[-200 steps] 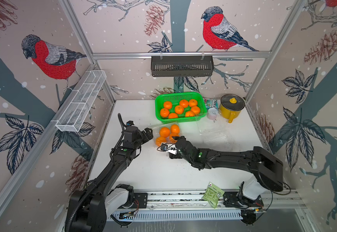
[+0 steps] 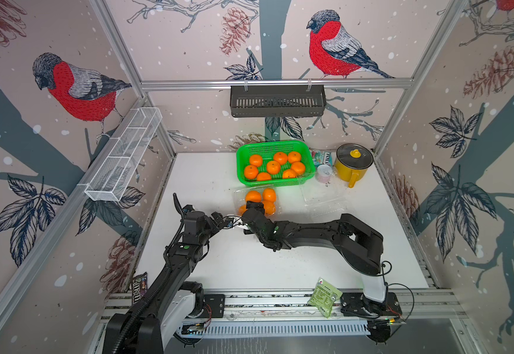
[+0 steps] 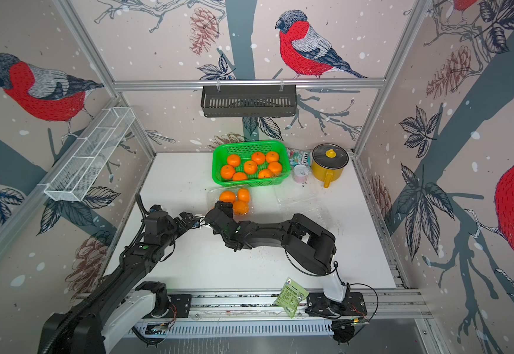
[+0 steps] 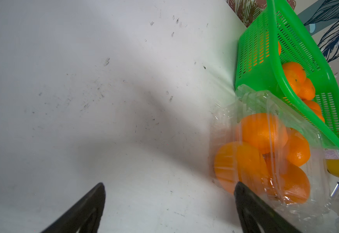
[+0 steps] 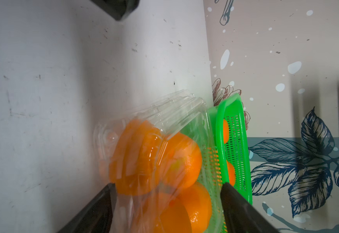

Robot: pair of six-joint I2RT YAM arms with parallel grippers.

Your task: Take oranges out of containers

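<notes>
A clear plastic container [image 5: 150,116] holds several oranges [image 4: 262,132], in front of the green basket [image 2: 304,171], which holds more oranges [image 2: 273,167]. My right gripper is open right over the clear container, its fingers either side of it in the right wrist view; whether they touch it I cannot tell. My left gripper stands open left of the container, above bare table, with nothing between its fingers.
A yellow pot [image 2: 349,174] and a small pink cup [image 2: 324,173] stand at the back right. Clear empty plastic [image 2: 321,197] lies right of the oranges. The table's left and front are mostly clear. A white wire rack [image 2: 121,159] hangs on the left wall.
My right gripper has moved left and slightly back onto the orange container. My left arm has drawn back toward the front left.
</notes>
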